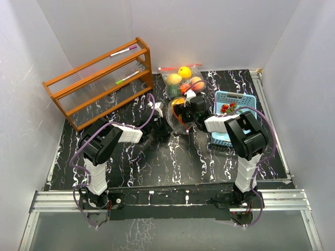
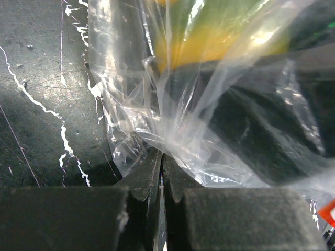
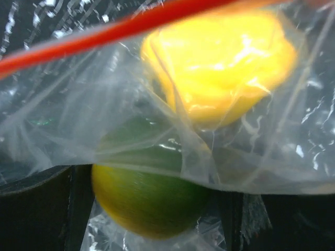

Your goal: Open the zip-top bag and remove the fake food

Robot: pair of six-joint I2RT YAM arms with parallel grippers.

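A clear zip top bag (image 1: 177, 121) with a red zip strip lies between the grippers. My left gripper is shut at the bag's edge, with crumpled plastic at its tips. My right gripper stands part open inside the bag's mouth, around a green-yellow fruit (image 3: 146, 193); whether it touches the fruit I cannot tell. A yellow fruit (image 3: 214, 63) shows through the plastic above. Another bag of fake fruit (image 1: 183, 78) lies behind.
A wooden rack (image 1: 94, 81) with markers stands at back left. A light blue basket (image 1: 235, 98) with red-and-green items sits at right. The front of the black table is fairly clear.
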